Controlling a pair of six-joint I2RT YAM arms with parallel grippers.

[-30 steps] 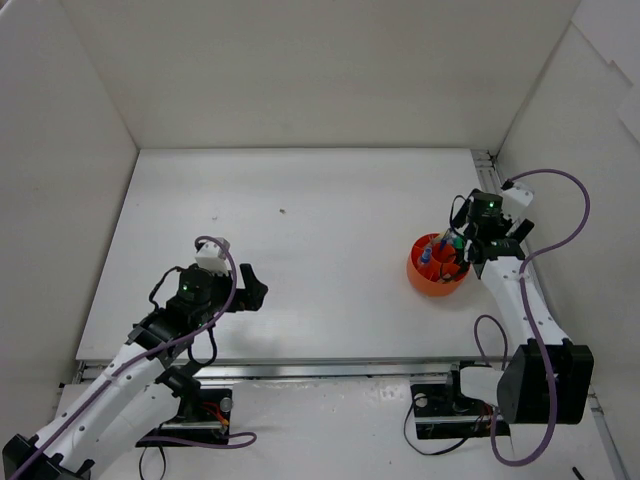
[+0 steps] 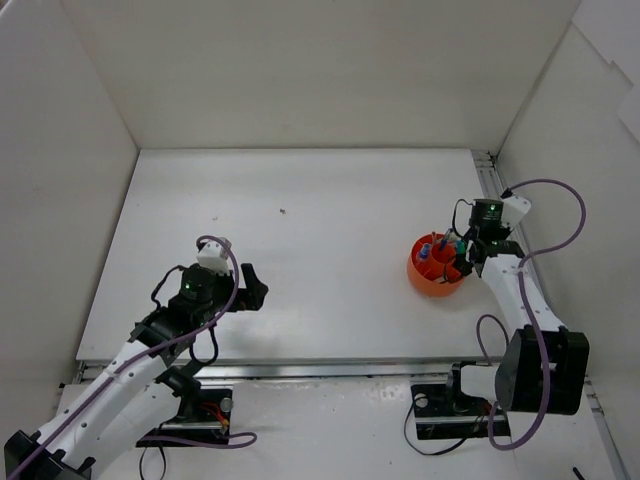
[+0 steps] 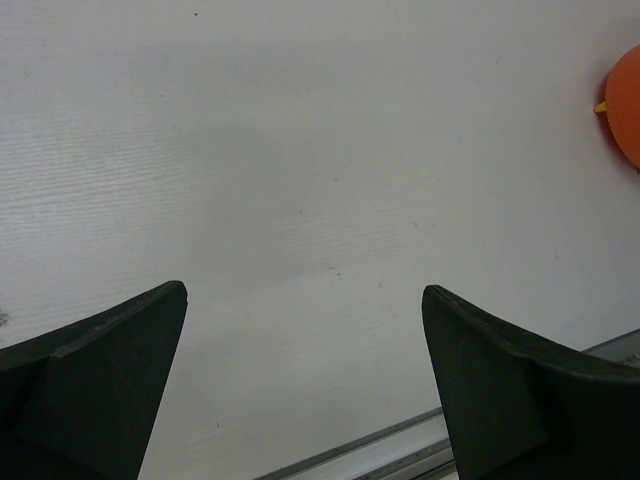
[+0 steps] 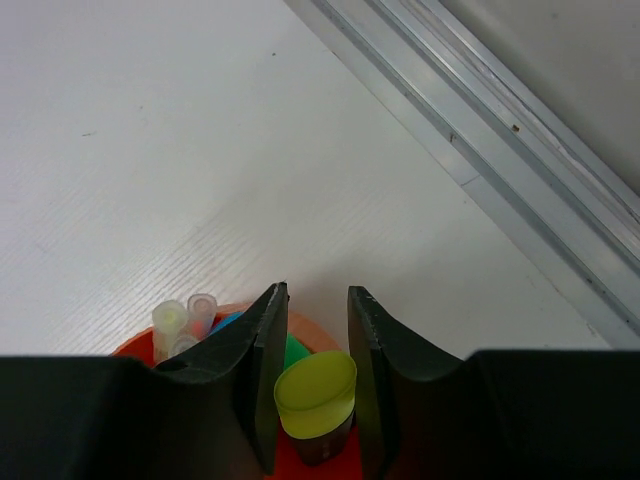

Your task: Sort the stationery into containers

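An orange round organizer (image 2: pixel 430 283) with several pens and markers stands at the right of the table; part of it shows at the edge of the left wrist view (image 3: pixel 625 105). My right gripper is over it, shut on a yellow-capped marker (image 4: pixel 315 388) with a dark body, low among the compartments. Beside that are a green item (image 4: pixel 295 350) and pale, clear caps (image 4: pixel 168 318). My left gripper (image 2: pixel 250 287) hangs over the front left of the table, open, with bare tabletop between its fingers.
The white tabletop (image 2: pixel 270 220) is clear across its middle and left. A metal rail (image 4: pixel 480 140) runs along the right edge by the wall. Pale walls enclose the back and sides.
The right arm has shifted slightly over the organizer, its cable loop moving with it. The left arm has not moved.
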